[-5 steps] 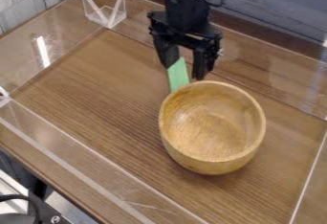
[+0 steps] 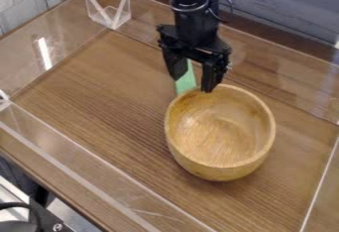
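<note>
The black robot arm reaches down from the top centre, its gripper (image 2: pixel 193 59) open above a green object (image 2: pixel 185 80) that lies on the wooden table. The green object is partly hidden by the gripper and sits just behind a large tan bowl (image 2: pixel 220 147), which is empty.
The wooden table (image 2: pixel 93 107) is clear on the left and at the right. A clear plastic holder (image 2: pixel 110 10) stands at the back left, and another clear piece is at the left edge. A pale blue-grey wall runs behind the table.
The gripper has come slightly lower and nearer, over the green object. The bowl and green object look unmoved.
</note>
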